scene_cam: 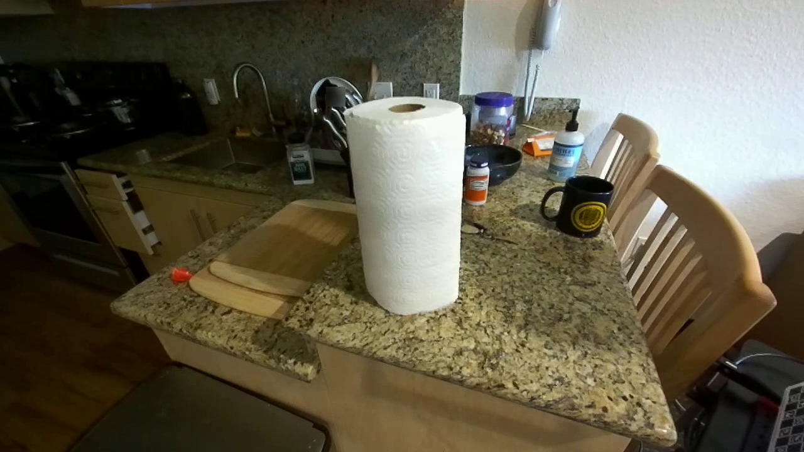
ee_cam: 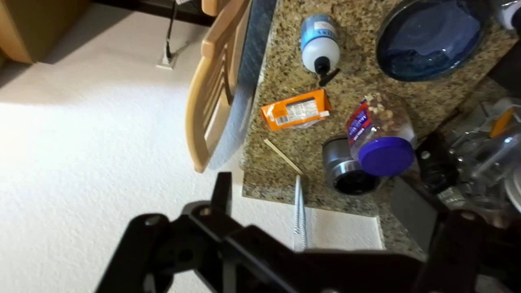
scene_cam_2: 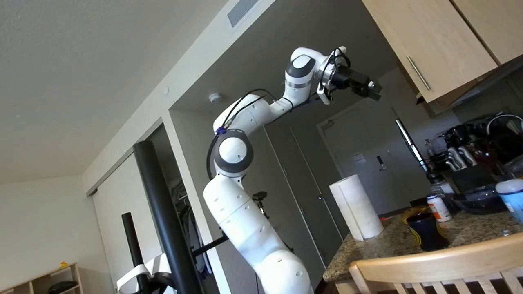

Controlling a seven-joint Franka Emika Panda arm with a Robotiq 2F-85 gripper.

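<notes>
High above the counter, my gripper [scene_cam_2: 373, 90] is on the outstretched white arm, well clear of everything on it. The wrist view shows the gripper open, its fingers [ee_cam: 223, 193] wide apart and empty. Below lie an orange box [ee_cam: 298, 110], a jar with a purple lid [ee_cam: 386, 155], a pump bottle [ee_cam: 320, 46] and a dark bowl [ee_cam: 430, 41]. In the first exterior view a paper towel roll [scene_cam: 407, 211] stands upright near the counter's front, and a black mug [scene_cam: 584, 207] sits at the right. The gripper is outside that view.
Wooden chairs [scene_cam: 693, 256] line the counter's right side. Two cutting boards [scene_cam: 282, 245] lie left of the roll, and a white and orange bottle [scene_cam: 476, 183] stands behind it. Bare granite [scene_cam: 543, 316] stretches in front of the mug. Upper cabinets [scene_cam_2: 431, 44] hang near the arm's height.
</notes>
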